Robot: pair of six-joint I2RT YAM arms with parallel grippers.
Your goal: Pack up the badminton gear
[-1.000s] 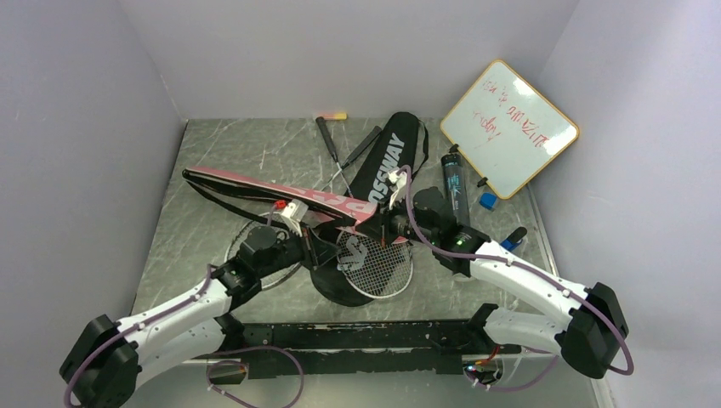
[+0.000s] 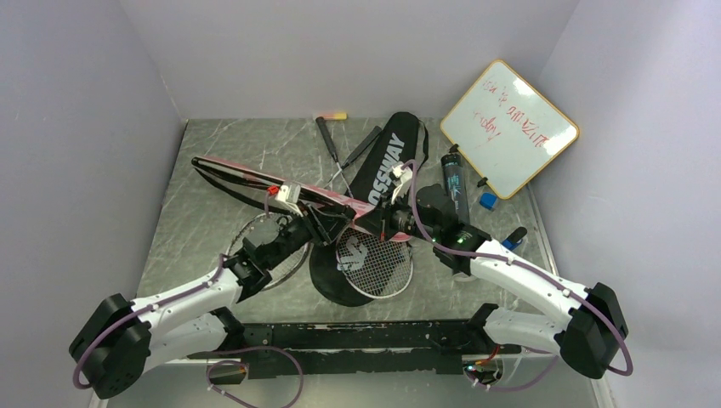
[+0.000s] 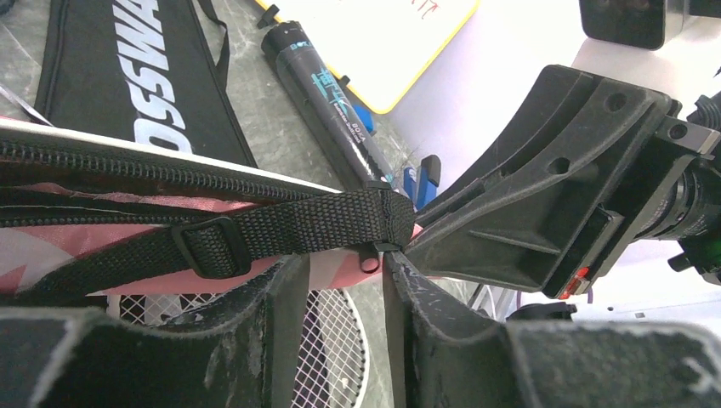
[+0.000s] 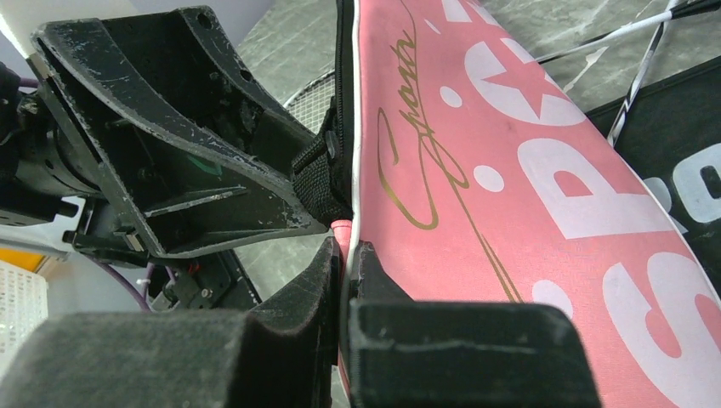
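A pink and black racket bag (image 2: 255, 180) slants across the middle of the table, its long zip side facing the front. My right gripper is shut on the bag's white-piped edge at the right end. In the left wrist view a black strap (image 3: 315, 228) with a buckle runs along the bag, looping near that end. My left gripper stands open just in front of the strap loop and a small red-and-black tab (image 3: 369, 259). Two rackets lie below: one racket head (image 2: 374, 263) by the bag's right end, another (image 2: 289, 265) behind my left arm.
A black lettered bag (image 2: 398, 140) lies behind the pink one, with two racket handles (image 2: 326, 136) beside it. Farther right are a dark shuttle tube (image 2: 453, 174), a blue block (image 2: 487, 201) and a leaning whiteboard (image 2: 510, 127). Bare table (image 2: 178, 229) shows at the left.
My left gripper has moved right and up toward the bag's right end, close to the right gripper. The bag's left end has shifted slightly to the right. The right arm has barely moved.
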